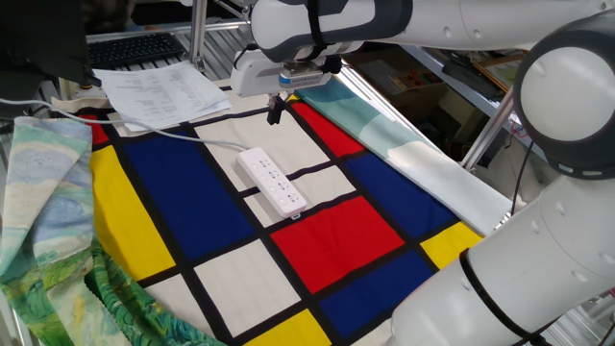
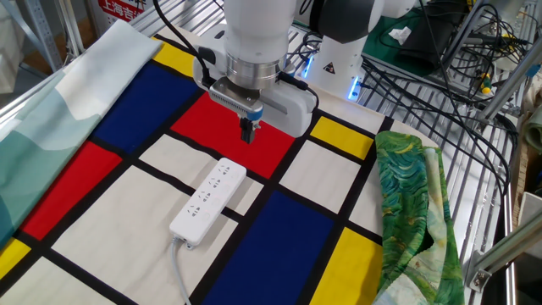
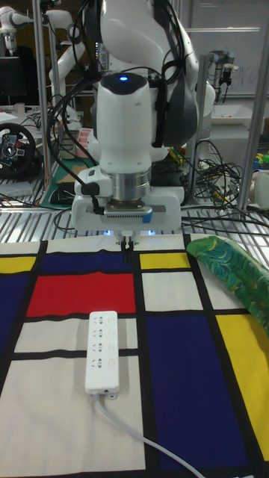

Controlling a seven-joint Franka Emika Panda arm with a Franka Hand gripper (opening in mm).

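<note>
A white power strip (image 1: 271, 181) with several sockets lies flat on the patterned cloth (image 1: 231, 284), its grey cable leaving one end. In exterior view 2 the strip (image 2: 208, 202) rests across white panels and black lines. My gripper (image 2: 246, 130) hangs above the cloth, clear of the strip and on the side away from its cable end. Its dark fingers stand close together, pointing down, and nothing shows between them. From the front, the gripper (image 3: 127, 247) appears beyond the strip's far end (image 3: 102, 319).
Papers (image 1: 163, 94) and a keyboard (image 1: 136, 50) lie at one edge. A green painted cloth (image 2: 415, 203) and a pale teal cloth (image 2: 63, 119) flank the table. Around the strip, the cloth is clear apart from the cable (image 3: 139, 434).
</note>
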